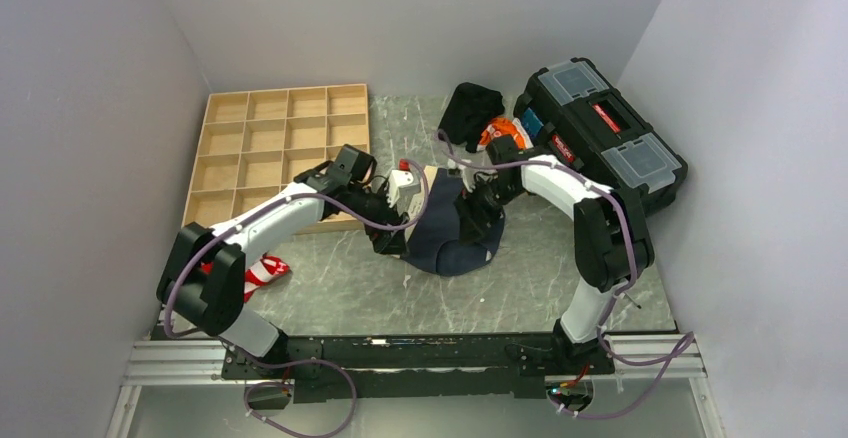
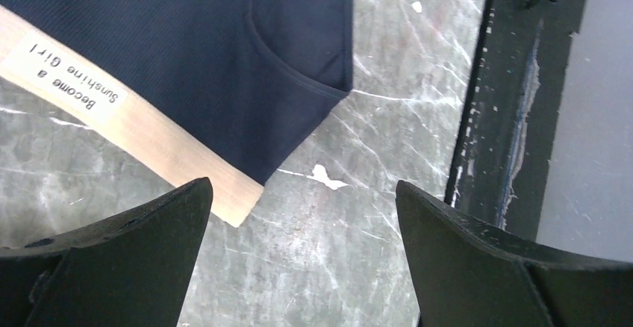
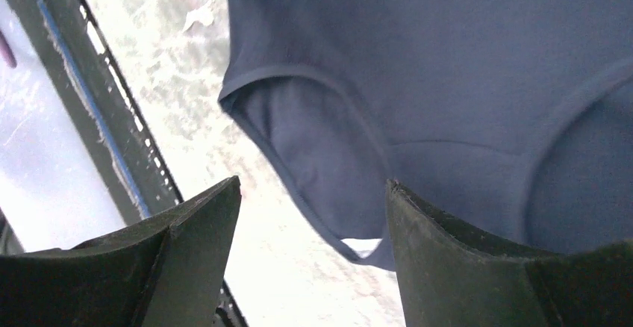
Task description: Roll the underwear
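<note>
Dark navy underwear (image 1: 432, 230) lies spread flat on the grey marbled table, its beige waistband (image 2: 160, 133) toward the left arm and the leg openings toward the right. In the left wrist view, the waistband's near end lies just ahead of my left gripper, whose fingers stand wide open with bare table between them. Over the leg-opening side is my right gripper, also open; an edge of the underwear (image 3: 298, 110) shows between and beyond its fingers, not clasped. The arms hide parts of the cloth from above.
A wooden compartment tray (image 1: 240, 138) stands at the back left. Black cloth (image 1: 468, 113) and orange cloth (image 1: 505, 130) lie behind the right arm, beside a black toolbox (image 1: 610, 123). Red-and-white cloth (image 1: 266, 273) is at the left. The front middle of the table is clear.
</note>
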